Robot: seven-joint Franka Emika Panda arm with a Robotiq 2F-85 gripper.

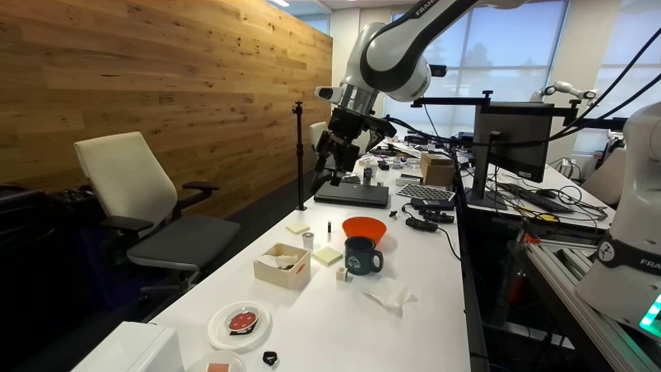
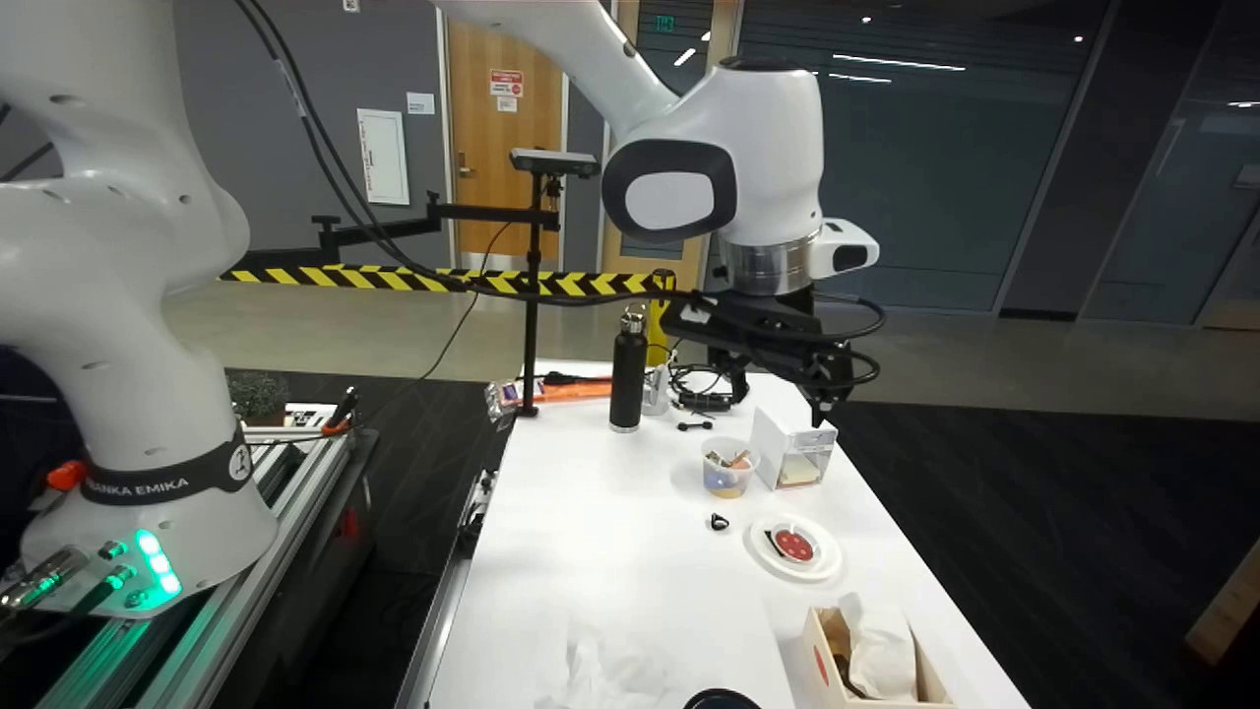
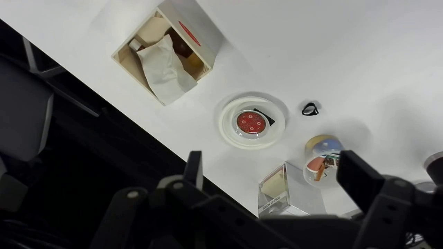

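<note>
My gripper stands open in the wrist view, its black fingers [image 3: 359, 179] wide apart with nothing between them. In exterior view 1 the gripper [image 1: 327, 180] hangs tilted, high above the table. Beneath it in the wrist view are a white plate [image 3: 226, 135] with a small red-patterned round dish [image 3: 251, 122], a clear-fronted box [image 3: 305, 195] and a clear tub [image 3: 309, 172] with small things inside. A pale wooden box [image 3: 199, 29] holding crumpled paper sits farther off. No object touches the gripper.
A dark mug [image 1: 356, 255] stands close to an orange bowl [image 1: 364, 228], with a crumpled tissue [image 1: 391, 291] nearby. A black bottle [image 2: 628, 376] rises at the table's other end. The small black ring-shaped item [image 2: 720, 521] lies on a tabletop with other things around it.
</note>
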